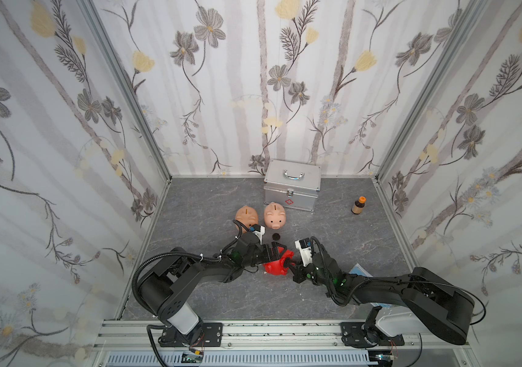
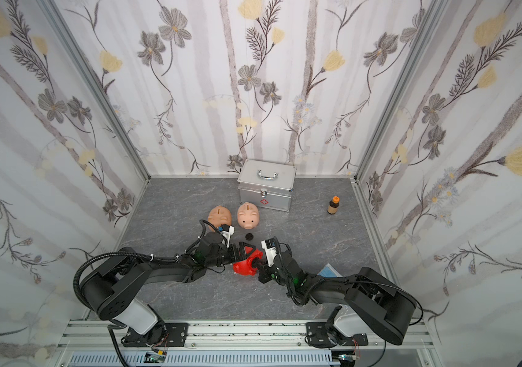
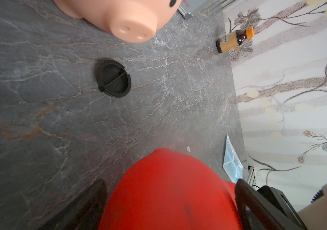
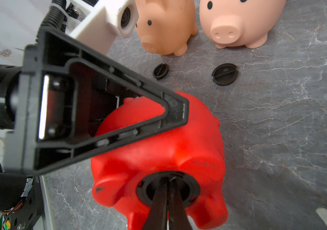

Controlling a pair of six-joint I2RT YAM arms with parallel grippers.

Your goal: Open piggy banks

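The red piggy bank [image 4: 201,126] is tipped over, its belly and feet facing my right gripper. In the belly sits a round black ring [image 4: 144,191] with a dark recess. My right gripper is shut, its tips at or inside that recess; whether a plug is in there I cannot tell. My left gripper is open, one finger on either side of the red body. Two pink piggy banks, a darker one [image 4: 171,26] and a lighter one [image 4: 243,23], stand upright behind. Two black plugs, a smaller-looking one [image 4: 160,71] and a larger-looking one [image 4: 225,74], lie before them.
A silver case [image 1: 291,186] stands against the back, behind the lighter pig. At the back right is a brown bottle [image 1: 358,205] with an orange cap. A pale blue sheet [image 3: 232,161] lies beneath the right arm. Floor on the far left is bare.
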